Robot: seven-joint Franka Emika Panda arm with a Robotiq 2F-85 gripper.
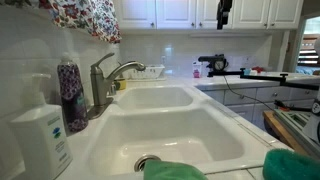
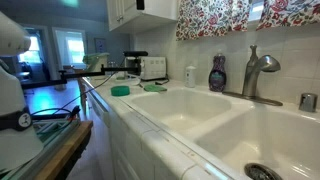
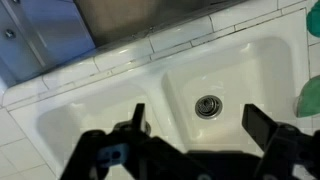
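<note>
High over the white double sink (image 1: 150, 150), my gripper is open in the wrist view, its two dark fingers (image 3: 262, 128) wide apart with nothing between them. Below it, a basin with a round drain (image 3: 208, 107) is empty. A green cloth (image 1: 172, 172) lies by the sink's near edge in exterior view 1; its side shows as a green patch (image 3: 309, 98) in the wrist view. Close to the cloth rests a round teal item (image 2: 120, 90), on the counter's front side. The faucet (image 2: 262, 68) rises behind the sink.
A white soap bottle (image 1: 42, 130) and a dark purple-blue bottle (image 1: 73, 97) stand by the wall near the faucet. At the counter's far end in exterior view 2 is a toaster (image 2: 153, 68). White cabinets (image 1: 175, 14) hang above. The tiled front edge (image 2: 150, 130) is clear.
</note>
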